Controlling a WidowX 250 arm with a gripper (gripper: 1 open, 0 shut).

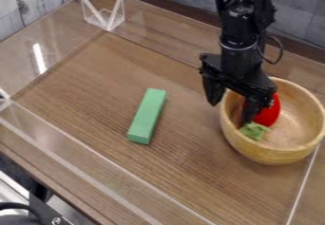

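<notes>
The black gripper [237, 96] reaches down over the left part of a yellow bowl [271, 151] on the right. A red object [265, 111] lies in the bowl, partly behind the gripper, with a small green object [253, 131] in front of it. Whether the fingers are open or shut on something is unclear.
A green bar [147, 115] lies on the wooden table [76, 96] left of the bowl. A clear V-shaped object [103, 13] stands at the back left. The table's front left is clear.
</notes>
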